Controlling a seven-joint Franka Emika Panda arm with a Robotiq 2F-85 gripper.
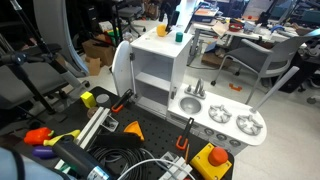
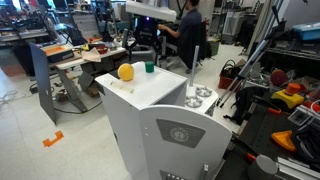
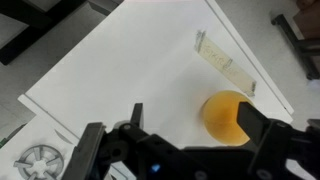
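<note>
A yellow, rounded object [image 1: 161,31] sits on top of the white cabinet [image 1: 157,44], with a green cup [image 1: 179,37] close by. Seen from the other side, the yellow object [image 2: 125,72] and the green cup [image 2: 150,67] rest on the same top, a little apart. My gripper is open above this surface, nothing held. In the wrist view the yellow object [image 3: 222,118] appears near the right finger, partly covered by it. The green cup is out of the wrist view.
Tape [image 3: 225,65] marks the cabinet top, most of which is bare. Beside the cabinet lie a toy sink [image 1: 190,105] and white burners [image 1: 249,124]. The cabinet's door [image 2: 180,143] stands out in front. A chair [image 1: 262,55] stands behind.
</note>
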